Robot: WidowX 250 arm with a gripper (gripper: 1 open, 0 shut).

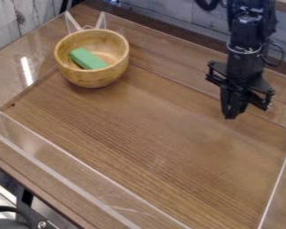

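My black gripper (231,111) hangs over the right part of the light wooden table (133,152), its narrow tip pointing down, shut with nothing visible between its fingers. A wooden bowl (107,43) sits at the upper left, and a green block (86,56) lies inside it, toward its left side.
The middle and front of the table are clear. The table's raised edges (26,97) run along the left and back. A dark cable loops beside the arm at the right, and a black object (8,218) shows at the bottom left corner.
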